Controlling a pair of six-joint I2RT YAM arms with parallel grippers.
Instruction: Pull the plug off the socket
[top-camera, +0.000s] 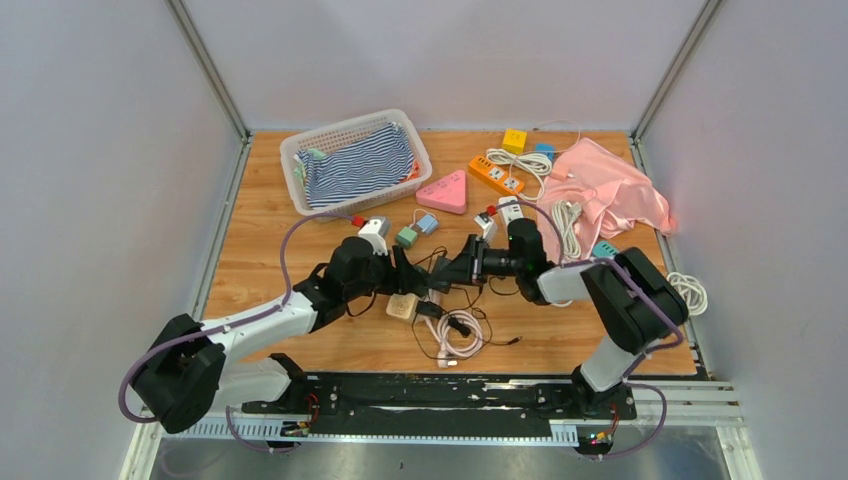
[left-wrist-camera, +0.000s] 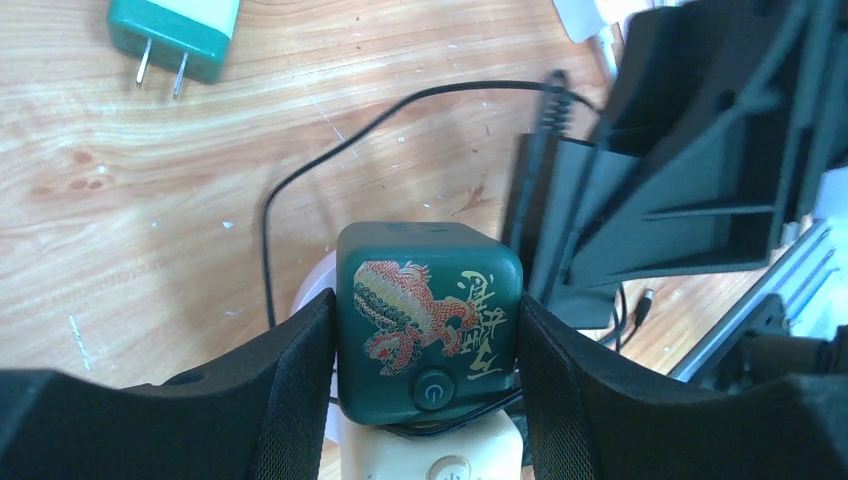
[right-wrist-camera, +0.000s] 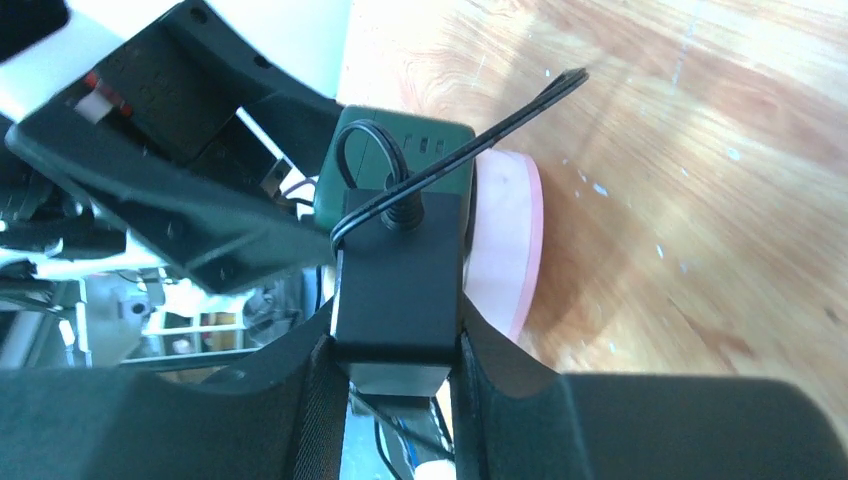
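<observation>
My left gripper is shut on the green socket block (left-wrist-camera: 430, 300) with a red and gold dragon print, gripping it by both sides. The black plug (right-wrist-camera: 400, 280) is pinched between the fingers of my right gripper, a thin cable trailing from its top. In the right wrist view the plug stands in front of the socket's slotted side and covers part of it. Whether its prongs still sit in the socket is hidden. From above, both grippers (top-camera: 410, 275) (top-camera: 445, 275) meet nose to nose over the table.
Below the socket lies a cream block (top-camera: 402, 306), with a coiled pinkish-white cable (top-camera: 460, 338) and tangled black leads beside it. Behind are a green adapter (top-camera: 406, 237), a pink triangular strip (top-camera: 444, 192) and a white basket (top-camera: 300, 190). The table's front left is clear.
</observation>
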